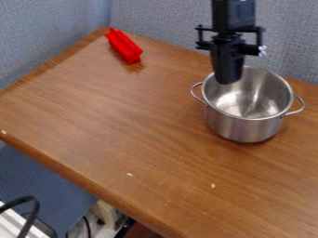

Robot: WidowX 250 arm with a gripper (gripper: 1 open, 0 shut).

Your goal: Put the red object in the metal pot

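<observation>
The red object (123,46) lies on the table at the far left, near the back edge. On the right side stands the metal pot (246,126), upright with a handle on each side. Its visible inside looks empty. My black gripper (228,76) points down over the pot's back left rim and hides part of it. Nothing red shows at the gripper. Its fingers blend into one dark shape, so their spacing is unclear.
Bare wooden table (112,116) fills the middle and front. Grey-blue walls (155,17) rise behind and at the left. Cables and a white part (18,223) sit off the table at lower left.
</observation>
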